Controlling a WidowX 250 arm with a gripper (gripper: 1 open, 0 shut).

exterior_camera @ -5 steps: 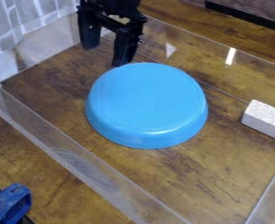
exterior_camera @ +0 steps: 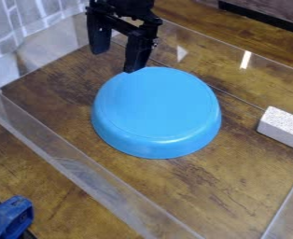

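Note:
A black gripper [exterior_camera: 119,42] hangs at the top centre of the camera view, its fingers apart and pointing down, just behind and above an upturned blue round bowl or lid [exterior_camera: 154,107]. The blue piece rests on the wooden floor [exterior_camera: 199,196] inside a clear-walled enclosure. I see nothing held between the fingers.
A white block [exterior_camera: 285,127] lies at the right. A blue object [exterior_camera: 8,222] sits at the lower left, outside the clear wall [exterior_camera: 75,163]. Crumpled translucent material [exterior_camera: 12,28] is at the upper left. The floor left and in front of the blue piece is clear.
The gripper has shifted very slightly; the blue piece and the other objects stay where they were.

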